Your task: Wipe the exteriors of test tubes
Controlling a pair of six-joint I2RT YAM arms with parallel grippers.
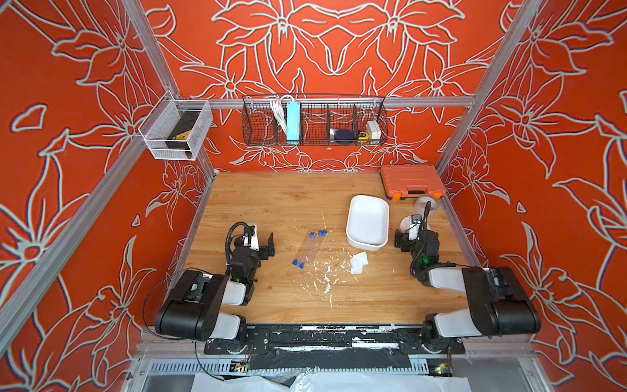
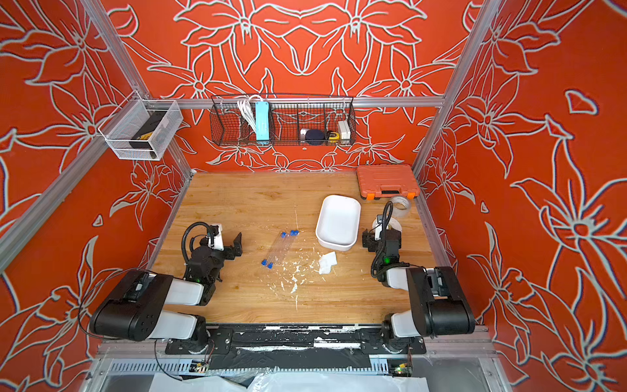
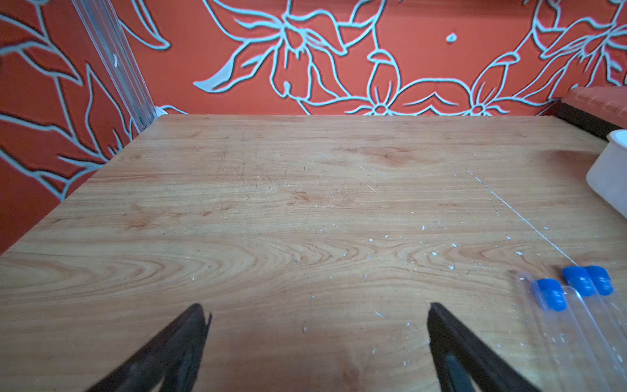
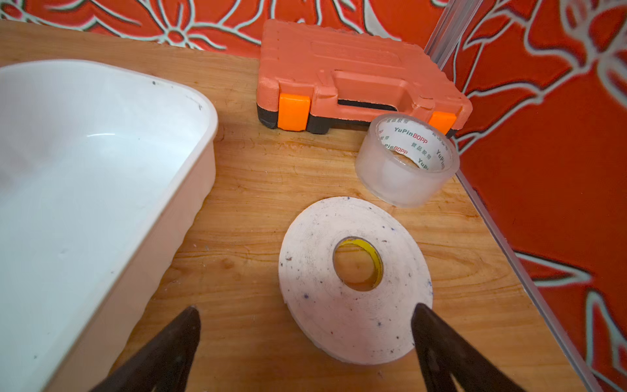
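Several clear test tubes (image 1: 309, 248) with blue caps lie side by side on the table, left of centre; their capped ends (image 3: 578, 281) show at the lower right of the left wrist view. A crumpled white wipe (image 1: 358, 262) rests flat to their right, below the white tray (image 1: 368, 245). My left gripper is open and empty over bare wood, to the left of the tubes. Right of the tray, my right gripper is also open, with a white tape roll (image 4: 320, 307) on the table in front of its fingers and nothing held.
White scraps (image 1: 328, 277) are scattered around and below the tubes. A clear tape roll (image 4: 408, 160) and an orange case (image 4: 359, 72) stand at the back right. The tray is empty. Free wood stretches across the back left.
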